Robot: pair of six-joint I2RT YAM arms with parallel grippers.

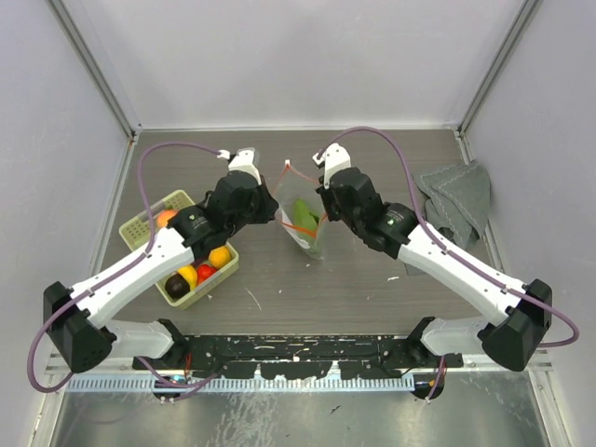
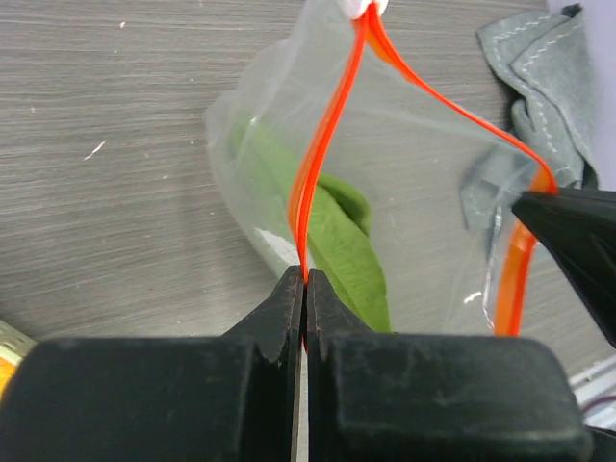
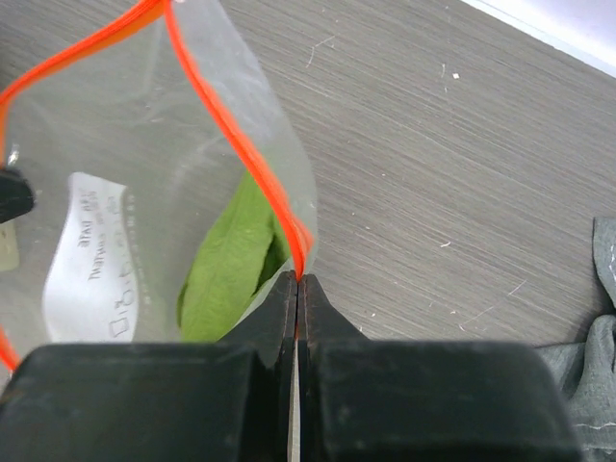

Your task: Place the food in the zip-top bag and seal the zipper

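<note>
A clear zip top bag (image 1: 292, 191) with an orange-red zipper edge hangs between my two arms, its mouth spread wide. Inside it lies a green food item (image 1: 304, 216), large and smooth in the left wrist view, beside a white printed label. My left gripper is shut on the bag's orange edge at one side of the mouth. On the opposite side my right gripper pinches the orange rim (image 3: 260, 171) between its shut fingertips. The bag's bottom is near the table; whether it touches cannot be told.
A pale green basket (image 1: 204, 291) at the left holds several fruits, among them an orange one (image 1: 220, 257) and a red one (image 1: 205, 272); my left arm partly covers it. A grey cloth (image 1: 456, 202) lies at the right. Bare table lies in front of the bag.
</note>
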